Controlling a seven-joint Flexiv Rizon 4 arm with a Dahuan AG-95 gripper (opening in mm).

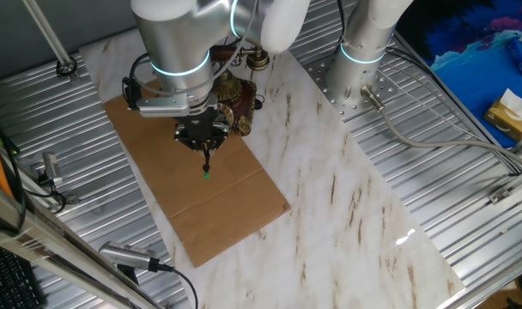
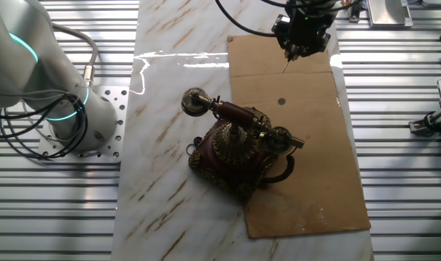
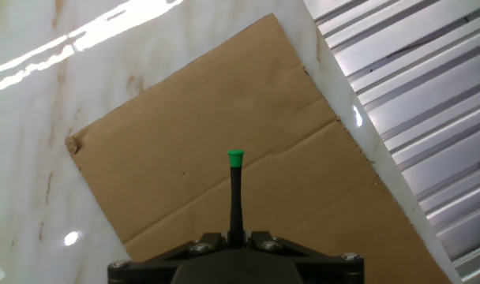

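Observation:
My gripper (image 1: 207, 175) hangs over the brown cardboard sheet (image 1: 235, 202), pointing down. In the wrist view its slim black fingers (image 3: 236, 193) stand together as one narrow bar with a green tip, so it is shut, and no object shows between them. An antique-style telephone (image 2: 233, 148), dark red with brass ornament, stands partly on the cardboard and partly on the marble-patterned top. Its handset (image 2: 238, 116) lies across the cradle. Exterior view 1 shows the telephone partly hidden behind my arm; the wrist view does not include it. The gripper is apart from it.
Bare marble-patterned tabletop (image 1: 330, 215) lies beside the cardboard. A small dark round spot (image 2: 281, 101) marks the cardboard near the handset. Slatted metal surfaces (image 2: 394, 145) border the table. A camera-like device (image 1: 128, 256) with a cable sits by the table's edge.

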